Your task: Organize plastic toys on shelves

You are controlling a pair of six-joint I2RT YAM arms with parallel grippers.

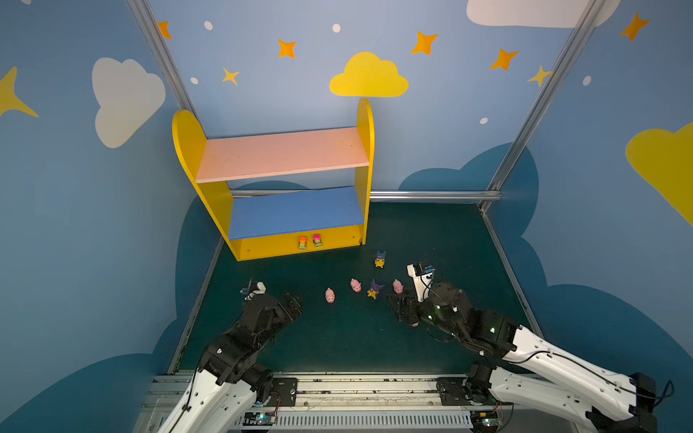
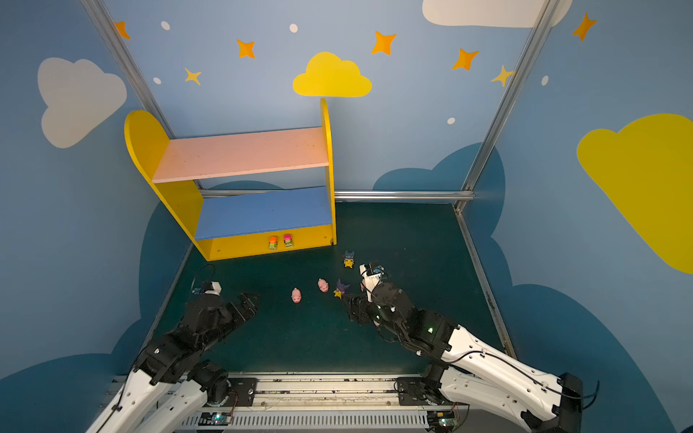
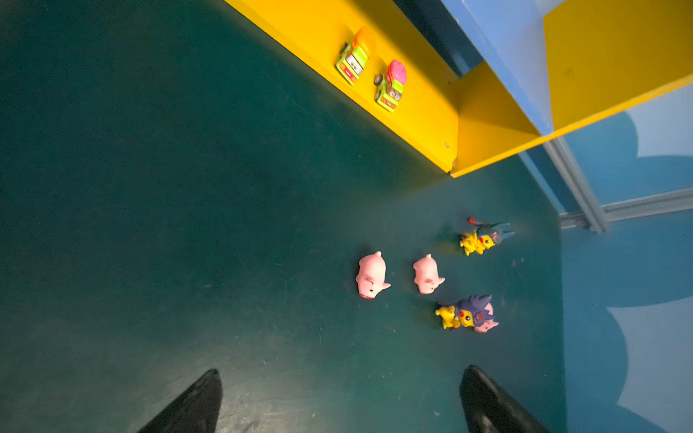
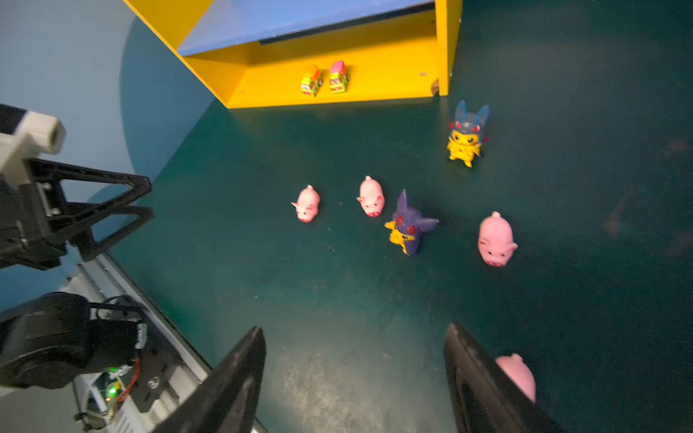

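Two small toy vehicles, orange-topped (image 1: 302, 242) and pink-topped (image 1: 317, 239), sit on the bottom of the yellow shelf unit (image 1: 186, 144). On the floor lie several pink pigs (image 4: 496, 241), a blue-eared yellow figure (image 4: 464, 140) and a purple-eared yellow figure (image 4: 408, 229). My left gripper is open and empty above the floor at the left, facing the toys. My right gripper is open and empty over the floor at the right, near the front pig (image 4: 516, 374).
The pink top shelf (image 1: 281, 153) and blue middle shelf (image 1: 296, 210) are bare. Floor (image 1: 440, 231) is clear at the back right. Walls surround the area on the left, back and right.
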